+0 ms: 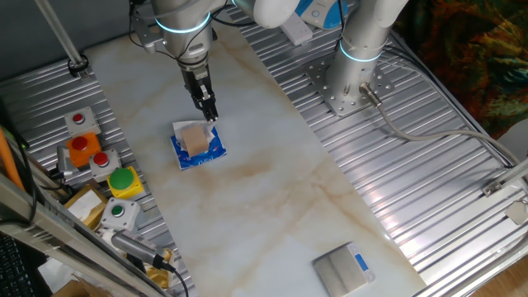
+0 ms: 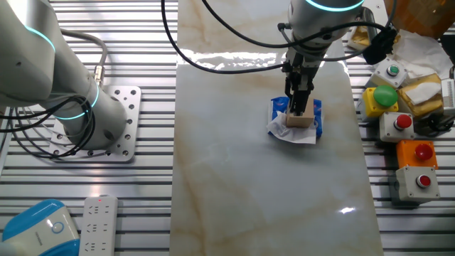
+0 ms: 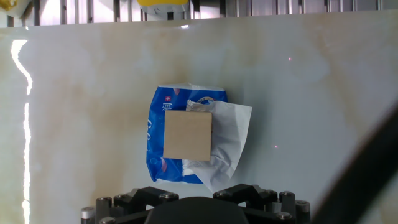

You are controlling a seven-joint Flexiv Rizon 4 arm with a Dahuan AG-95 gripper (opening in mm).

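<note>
A small tan block (image 3: pixel 187 135) lies on a blue packet (image 3: pixel 155 140) with white paper (image 3: pixel 231 137) sticking out from one side. The block covers part of both. In the wrist view my gripper shows at the bottom edge, its two fingers apart and nothing between them. From the first exterior view, the gripper (image 1: pixel 212 119) points down close to the packet's paper edge. The second exterior view has the gripper (image 2: pixel 296 112) in front of part of the block (image 2: pixel 301 119); its height above is hard to judge.
A flat metal-topped device (image 1: pixel 341 271) sits at the table's near end. Button boxes, among them one with a green button (image 1: pixel 121 179), line the side beyond the table edge. The marbled tabletop (image 1: pixel 247 198) is clear around the packet. A black cable (image 2: pixel 234 71) hangs by the arm.
</note>
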